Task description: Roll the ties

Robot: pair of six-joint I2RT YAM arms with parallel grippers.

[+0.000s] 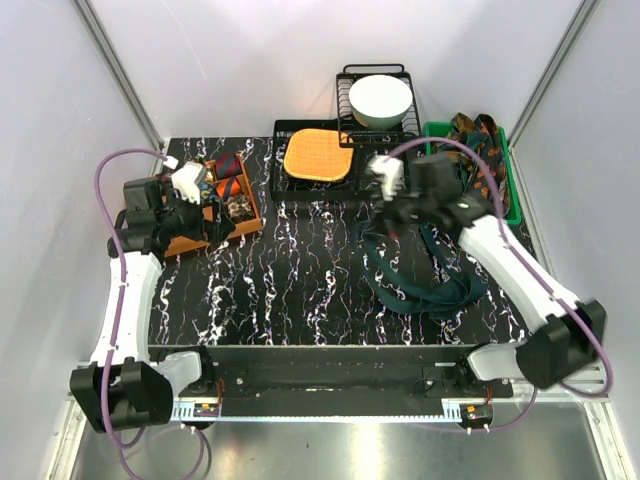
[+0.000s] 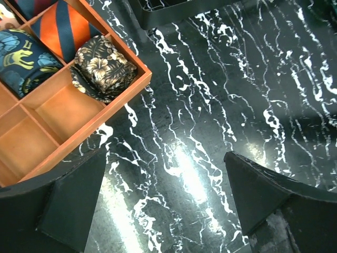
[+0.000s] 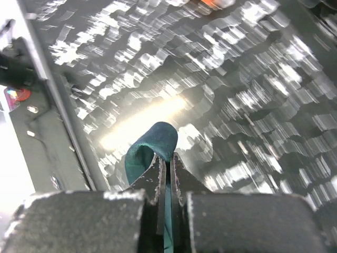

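A long dark teal tie [image 1: 425, 297] trails over the right half of the marble table, curling at its lower end. My right gripper is shut on the tie [image 3: 159, 139], whose folded end pokes up past the fingertips in the right wrist view. In the top view the right arm is blurred. My left gripper [image 1: 215, 232] stands open beside the orange divided box [image 1: 259, 223], with only bare table between its fingers. Rolled ties, among them a floral one [image 2: 102, 68] and an orange-and-blue striped one [image 2: 68, 29], sit in the box's compartments.
At the back is a black dish rack [image 1: 275, 185] with an orange basket [image 1: 318, 155] and a pale bowl [image 1: 380, 101]. A green bin [image 1: 515, 205] with patterned ties [image 1: 480, 145] stands back right. The table's middle is mostly clear.
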